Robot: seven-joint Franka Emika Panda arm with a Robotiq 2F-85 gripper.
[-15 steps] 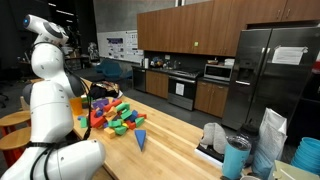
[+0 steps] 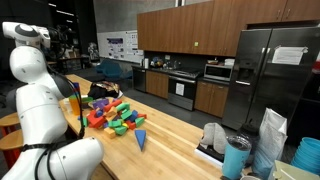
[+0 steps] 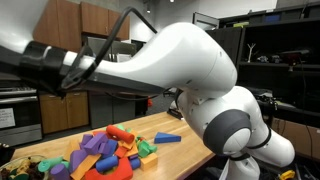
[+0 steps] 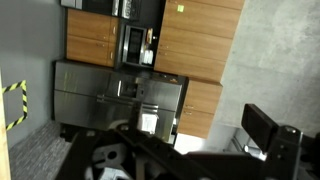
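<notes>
My gripper shows at the bottom of the wrist view as two dark fingers set wide apart, with nothing held between them. Far cabinets and the fridge show through that gap. In exterior view 1 the white arm reaches up at the far left, well above the table; its gripper end is hard to make out there. A pile of colored blocks in red, green, blue, orange and purple lies on the wooden table. Apart from it sits a blue wedge. In exterior view 2 the arm passes above the block pile.
Along the right end of the table stand a blue container and a whitish printed bag. A grey-and-white item lies beside them. Dark cloth-like stuff is behind the blocks. The table's middle is clear.
At the upper left, the arm's raised part has swung lower and farther left. The blocks and the other table items look unmoved.
</notes>
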